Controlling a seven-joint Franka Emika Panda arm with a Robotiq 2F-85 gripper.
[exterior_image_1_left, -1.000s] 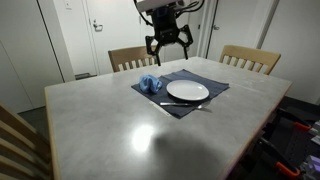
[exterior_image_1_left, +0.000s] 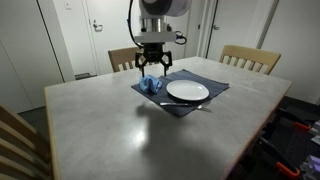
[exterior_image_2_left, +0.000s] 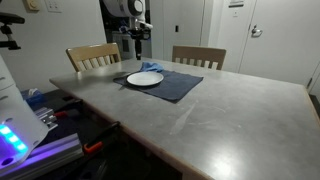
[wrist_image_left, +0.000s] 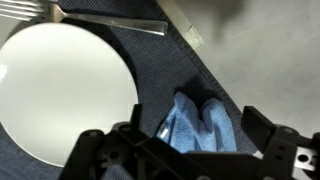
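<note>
A crumpled blue cloth (exterior_image_1_left: 151, 84) lies on the dark placemat (exterior_image_1_left: 212, 82), left of a white plate (exterior_image_1_left: 188, 91). Above the cloth hangs my gripper (exterior_image_1_left: 155, 68), fingers down and apart. Seen from the wrist, the cloth (wrist_image_left: 203, 130) shows between the spread fingers, below them on the mat, near the placemat's edge. My gripper is open, with nothing held. The plate (wrist_image_left: 62, 90) fills the left of that view. In the second exterior view the cloth (exterior_image_2_left: 151, 66) sits behind the plate (exterior_image_2_left: 145, 79), the gripper (exterior_image_2_left: 138, 47) over that side.
A fork (exterior_image_1_left: 186, 106) rests on the mat beside the plate, its handle (wrist_image_left: 120, 22) pointing toward the mat's edge. Bare table (exterior_image_1_left: 95, 125) stretches widely on the cloth's other side. Wooden chairs (exterior_image_2_left: 198, 57) stand around the table.
Over the last second my gripper has come down and shifted left in the first exterior view, from above the plate side to above the cloth. Cloth, plate and fork have stayed put.
</note>
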